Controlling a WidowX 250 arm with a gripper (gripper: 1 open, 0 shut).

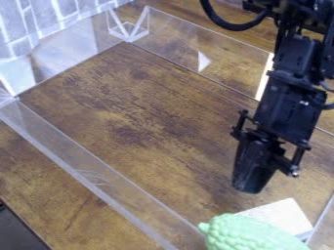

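Note:
My black gripper (pixel 251 174) hangs low over the wooden surface at the right, pointing down, its fingers together with nothing seen between them. Below it, at the bottom right, lie a light green bumpy object (pixel 248 234), shaped like a vegetable, and a white block (pixel 280 213) partly behind it.
Clear plastic walls (pixel 78 171) border the wooden floor (pixel 124 117), with a white tiled surface (pixel 33 24) beyond at the upper left. The middle and left of the floor are bare.

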